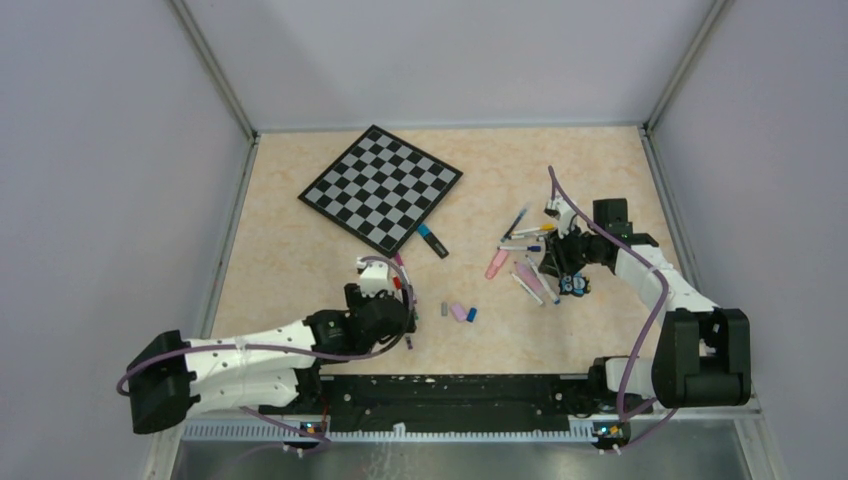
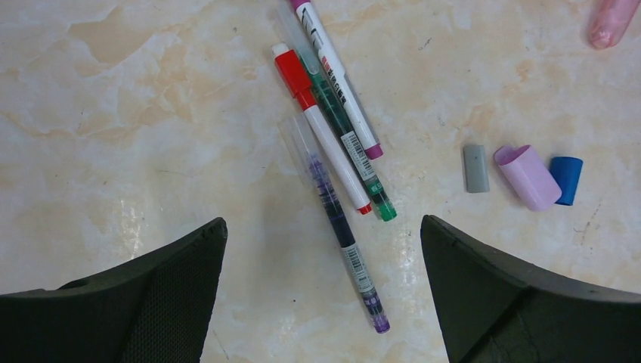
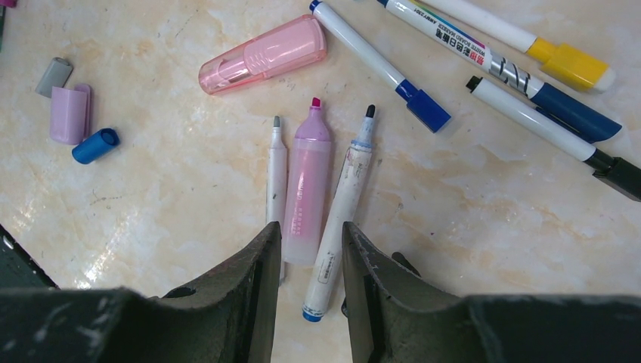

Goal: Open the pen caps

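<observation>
My left gripper stands open above a purple pen (image 2: 344,238) with a clear cap, empty between its fingers. Beside that pen lie a red-capped marker (image 2: 332,151), a green pen (image 2: 351,144) and a magenta marker (image 2: 340,79). In the right wrist view, my right gripper has its fingers partly apart, holding nothing. Below it lie three pens with bare tips: a thin grey-tipped one (image 3: 277,178), a pink highlighter (image 3: 306,189) and a worn white marker (image 3: 342,208). A grey cap (image 2: 475,168), a lilac cap (image 2: 531,178) and a blue cap (image 2: 566,180) lie loose mid-table.
Capped pens lie beyond the right gripper: a pale pink highlighter (image 3: 264,54), a blue-capped marker (image 3: 370,53), a yellow-capped one (image 3: 572,64) and a black-capped one (image 3: 529,121). A checkered board (image 1: 385,185) takes up the back left. Front centre is clear.
</observation>
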